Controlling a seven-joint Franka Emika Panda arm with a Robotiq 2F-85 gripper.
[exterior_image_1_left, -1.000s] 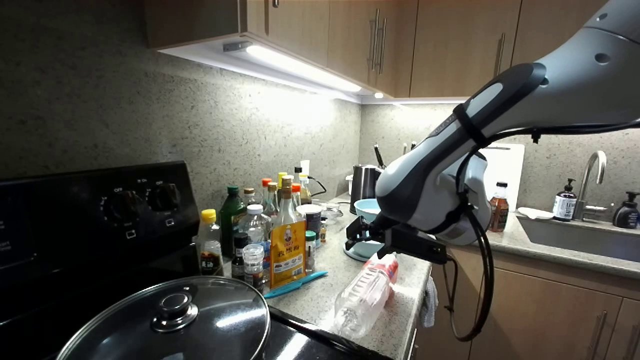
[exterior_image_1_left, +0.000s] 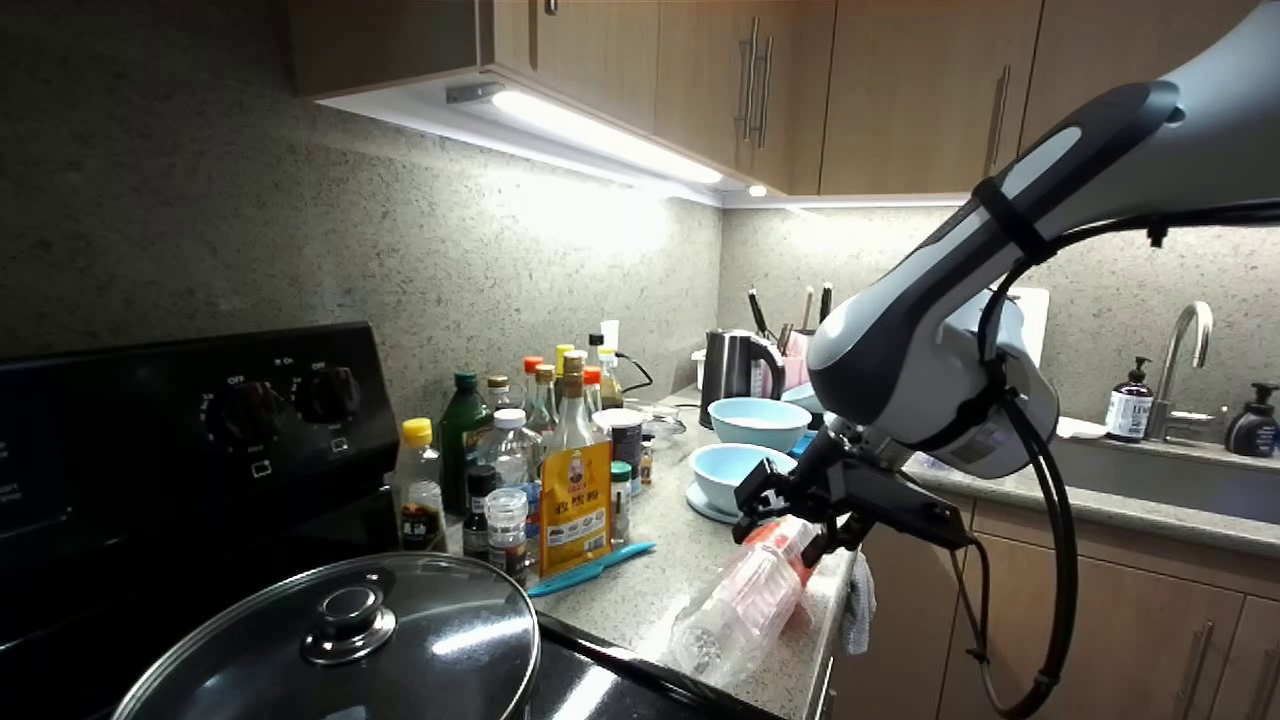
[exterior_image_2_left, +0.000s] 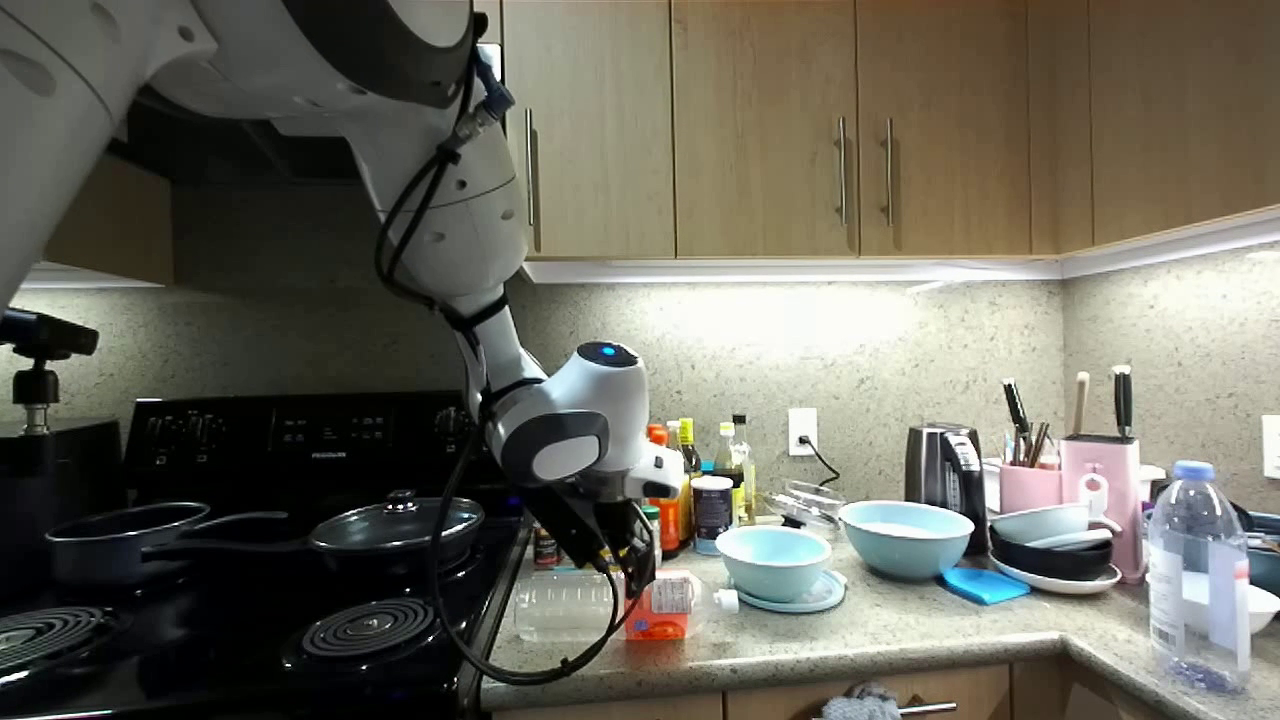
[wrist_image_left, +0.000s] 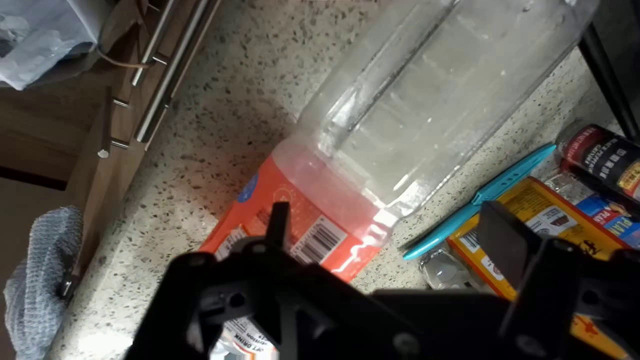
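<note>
A large clear plastic bottle (wrist_image_left: 432, 114) with a red label (wrist_image_left: 324, 228) lies on its side on the counter. In exterior view 2 its white cap (exterior_image_2_left: 726, 600) points right, toward the bowls. My gripper (exterior_image_1_left: 780, 538) is low over the bottle's label, its fingers apart. From the wrist camera, one finger (wrist_image_left: 278, 225) overlaps the red label, while the other finger (wrist_image_left: 510, 240) appears beyond the bottle's edge, in front of a yellow packet (wrist_image_left: 534, 225). Whether either finger touches the bottle cannot be told.
Sauce bottles and jars crowd the wall side, with a turquoise knife (exterior_image_1_left: 588, 569) before them. A light-blue bowl (exterior_image_2_left: 774, 562) stands near the cap. The stove and lidded pan (exterior_image_1_left: 342, 630) adjoin the counter, whose front edge runs close to the bottle.
In exterior view 1, my gripper has moved down and right, from above the bottle to around its label end. The bottle has shifted a little, its label end moving right, toward the counter's edge.
</note>
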